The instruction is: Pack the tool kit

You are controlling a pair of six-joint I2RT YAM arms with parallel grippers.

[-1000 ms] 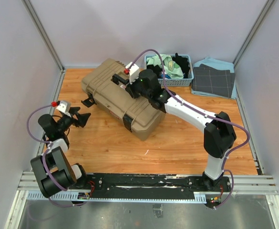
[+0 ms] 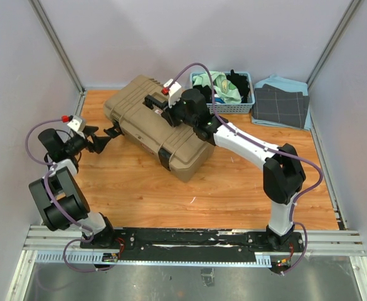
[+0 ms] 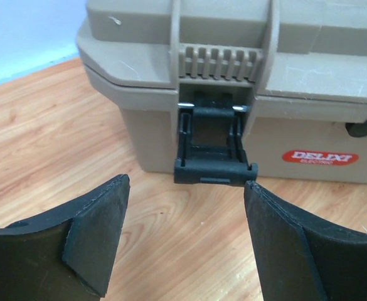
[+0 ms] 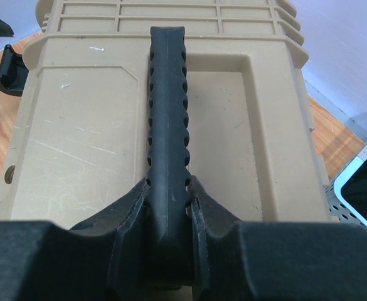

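A closed tan tool case [image 2: 136,119] lies slantwise across the table. My right gripper is shut on its black handle [image 4: 168,106], on top of the lid. At the case's near left, one black latch [image 3: 211,147] sticks outward, swung away from the body. Just short of that latch, my left gripper stands open with nothing between its fingers. The other front latch [image 2: 164,158] lies flat against the case side. A red label [image 3: 320,157] shows on the front wall.
Behind the case stands a light blue basket [image 2: 251,100] with cloths in it. Folded dark and blue cloths [image 2: 280,106] lie at the back right. The front and right of the wooden table [image 2: 233,194] are free.
My left gripper has moved left and away from the front, closer in line with the swung-out latch. The case and right arm have shifted very slightly left.
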